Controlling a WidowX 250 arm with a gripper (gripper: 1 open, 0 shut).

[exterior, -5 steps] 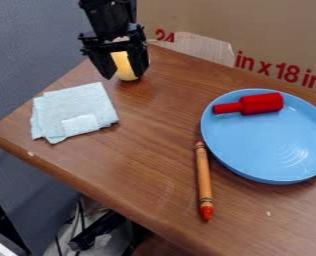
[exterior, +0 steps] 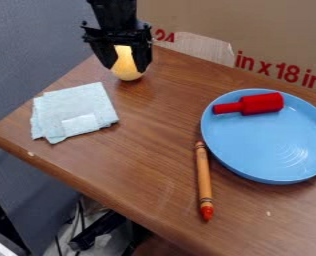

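My black gripper [exterior: 117,48] hangs over the far edge of the wooden table, directly at a pale yellow rounded object [exterior: 127,66], which it partly hides. Whether its fingers hold that object or are open around it, I cannot tell. A folded light blue cloth [exterior: 71,112] lies at the left of the table. At the right, a blue plate [exterior: 265,150] carries a red cylindrical object [exterior: 260,103]. An orange crayon [exterior: 204,182] lies lengthwise just left of the plate.
A cardboard box [exterior: 261,30] stands behind the table at the back right. The middle of the table [exterior: 147,145] is clear. The table's left edge borders a grey-blue surface and a dark gap below.
The gripper has shifted slightly over the last second around the yellow object, which shows a little differently beneath it. The cloth, plate, red object and crayon are unchanged.
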